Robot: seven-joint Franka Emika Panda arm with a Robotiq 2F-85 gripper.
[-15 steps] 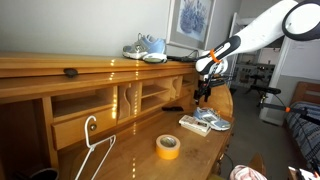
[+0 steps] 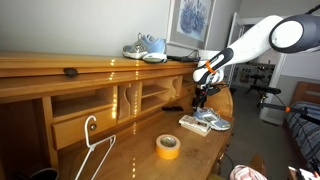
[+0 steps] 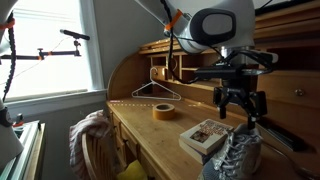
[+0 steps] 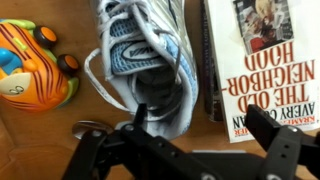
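Observation:
My gripper is open, its two fingers wide apart with nothing held between them. In the wrist view a grey and light-blue sneaker lies at top centre, its opening and heel close to the left finger. To its right is a paperback book with red lettering, near the right finger. From the second exterior view, the gripper hangs just above the sneaker, beside the stacked books. Whether a finger touches the shoe cannot be told.
An orange toy car sits left of the sneaker. Farther along the desk are an orange tape roll and a white hanger. One more shoe stands on the upper shelf. The desk's middle is largely clear.
Over the last second my gripper has come down slightly toward the sneaker. The shoe, the books and the tape look unmoved.

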